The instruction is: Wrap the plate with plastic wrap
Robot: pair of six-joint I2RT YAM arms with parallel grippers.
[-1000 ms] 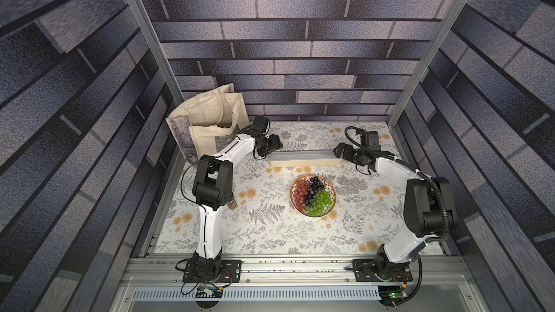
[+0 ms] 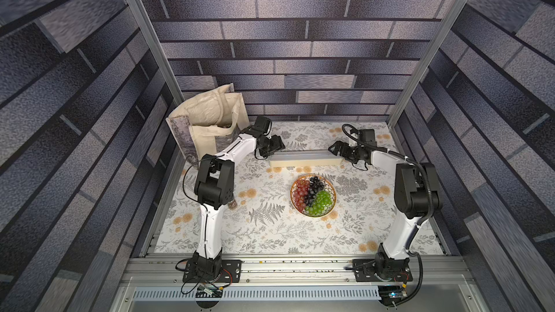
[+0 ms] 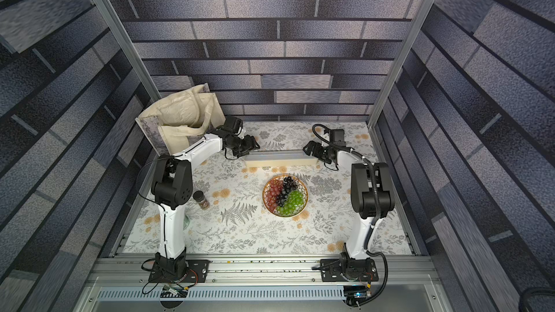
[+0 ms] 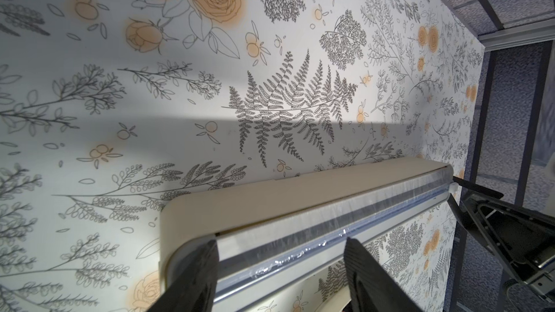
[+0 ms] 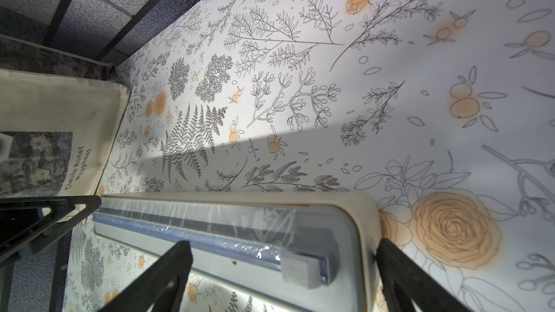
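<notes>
A long cream plastic wrap dispenser [image 2: 306,159] lies crosswise at the back middle, with clear film along its top. In front of it sits a round plate [image 3: 264,196] of red, black and green grapes [image 3: 294,201]. My left gripper is over the dispenser's left end, its fingers apart, one by the end corner. My right gripper is at the other end, open, its fingertips either side of that end. Whether either touches the dispenser is unclear.
A cream tote bag [image 2: 202,121] stands at the back left. A small spice jar [image 3: 200,199] stands left of the plate beside the left arm. The front middle and right of the table are clear.
My right gripper has moved a little left onto the dispenser's right end, its arm straightening. My left gripper has barely shifted.
</notes>
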